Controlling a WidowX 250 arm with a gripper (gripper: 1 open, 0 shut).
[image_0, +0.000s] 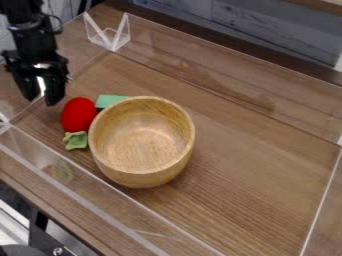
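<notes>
My gripper is at the upper left edge of the view, its fingers pointing down beside a red object, apart from it; how far open it is I cannot tell for sure. The red object, with a green leafy part at its lower end, lies left of a wooden bowl. A green block lies behind the red object, partly hidden.
The wooden surface is clear to the right and front. A clear plastic edge runs along the left. A white wire-like piece stands at the back.
</notes>
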